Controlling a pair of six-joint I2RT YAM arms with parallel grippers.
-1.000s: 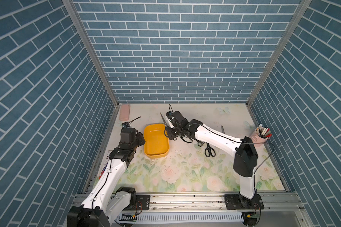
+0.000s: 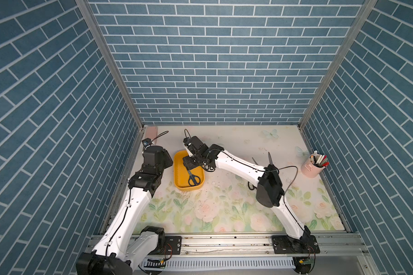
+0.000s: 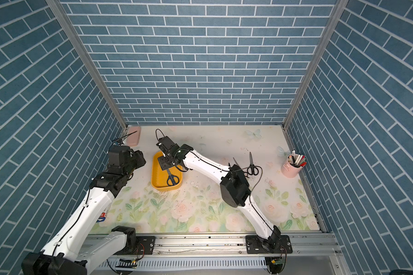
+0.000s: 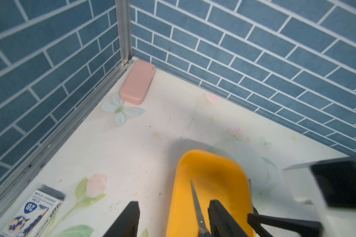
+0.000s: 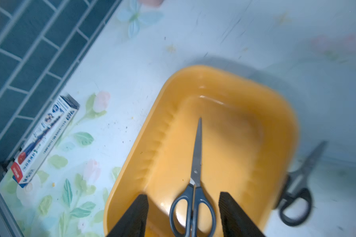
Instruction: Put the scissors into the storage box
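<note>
A pair of dark-handled scissors [image 5: 196, 165] lies in the yellow storage box [image 5: 146, 138]. My right gripper is over the box with its fingers apart and the scissors below between them. Another pair [image 5: 296, 181] lies just outside the box's right side, and further scissors [image 3: 252, 166] lie on the right of the table, partly behind the right arm. My left gripper stands open and empty left of the box, raised above the table.
A pink case [image 4: 137, 83] lies in the back left corner and a boxed item [image 5: 45, 138] along the left wall. A pink pen cup [image 2: 312, 167] stands at the right. The back centre is clear.
My right gripper has moved left over the box, and scissors now lie inside it, where it was empty. The left arm has risen slightly and shifted left.
</note>
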